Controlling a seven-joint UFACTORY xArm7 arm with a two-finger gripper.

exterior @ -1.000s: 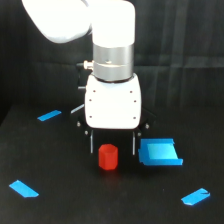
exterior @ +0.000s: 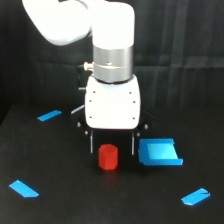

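A small red block (exterior: 108, 157) sits on the black table, in the middle of the camera view. My gripper (exterior: 112, 150) points down at it and is open, its thin dark fingers wide apart. One finger shows to the left of the block and the other to its right, with a gap on each side. How far the fingertips are above the table is hard to tell.
Close on the right of the gripper lies a light-blue open box or tray (exterior: 160, 160). Blue strips lie on the table at the front left (exterior: 24, 188), front right (exterior: 196, 197) and back left (exterior: 50, 115). The front middle is clear.
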